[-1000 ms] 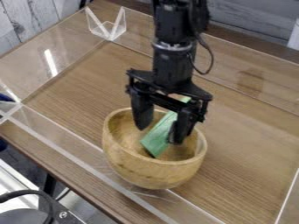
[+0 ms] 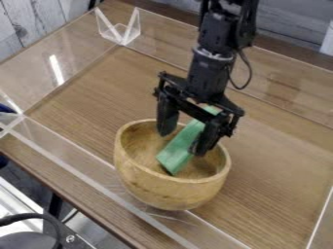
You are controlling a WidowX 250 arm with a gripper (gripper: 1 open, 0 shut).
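Note:
A wooden bowl [image 2: 170,192] sits in the lower middle with a green object [image 2: 181,150] lying tilted inside it, its upper end raised toward the back right. The black gripper [image 2: 185,127] is over the bowl, open, with one finger on either side near the upper part of the green object. Whether the fingers touch it is unclear, and part of the object is hidden behind the gripper.
A clear plastic V-shaped piece sits on the wooden table at the back left. Dark cables and parts lie at the bottom left corner. The table left and right of the bowl is clear.
The gripper has shifted and turned above the bowl, its fingers now spread at a different angle around the green object. The green object looks much the same.

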